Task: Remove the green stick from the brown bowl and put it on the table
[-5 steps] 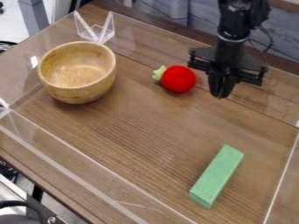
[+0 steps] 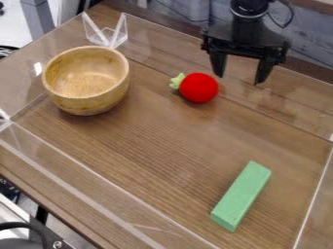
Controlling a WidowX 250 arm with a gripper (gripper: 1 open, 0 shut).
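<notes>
The green stick (image 2: pixel 240 196) lies flat on the wooden table near its front right, slanting, with nothing touching it. Toward the back left stands the brown bowl (image 2: pixel 86 82), and its inside looks empty. My black gripper (image 2: pixel 240 70) is at the back right, far from both the stick and the bowl. Its two fingers are spread apart with nothing between them, so it is open.
A red round toy (image 2: pixel 198 88) with a green top sits between the bowl and my gripper, close to the gripper's left side. Black cables lie at the lower left corner. Mid-table (image 2: pixel 143 146) is bare.
My gripper has drawn back toward the far edge of the table, and its fingers stand wider apart than a second ago. The stick, bowl and red toy have stayed put.
</notes>
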